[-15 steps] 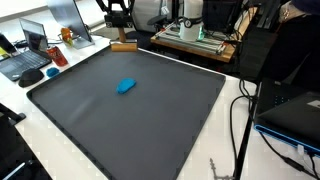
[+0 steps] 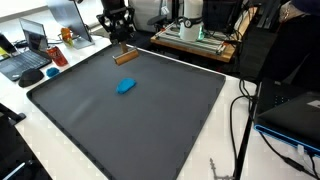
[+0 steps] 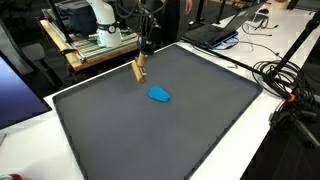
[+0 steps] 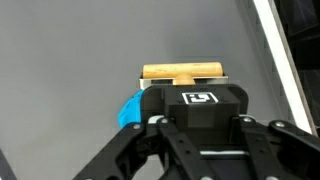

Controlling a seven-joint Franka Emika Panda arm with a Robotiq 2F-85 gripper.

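A light wooden tool with a bar-shaped end (image 3: 139,69) is held tilted near the far edge of the grey board, beside a crumpled blue cloth (image 3: 158,93). My gripper (image 3: 146,47) is shut on this tool from above. The wrist view shows the tool's round wooden bar (image 4: 183,71) crosswise with a pale strip along it; the gripper body covers the rest. Left of the tool there, the cloth (image 4: 130,110) is partly hidden. In exterior view 1 the wooden tool (image 2: 126,57) stands behind the cloth (image 2: 126,86). Whether it touches the board cannot be told.
Most of the grey board (image 2: 140,125) is bare, with the widest free room in front of the cloth. Beyond its left side stand a red cup (image 2: 57,56) and a laptop (image 2: 35,37). Cables (image 2: 240,105) run along the right.
The wooden tool and gripper have come lower and nearer to the blue cloth. The tool has turned from level to slanted in exterior view 1. The cloth stays put.
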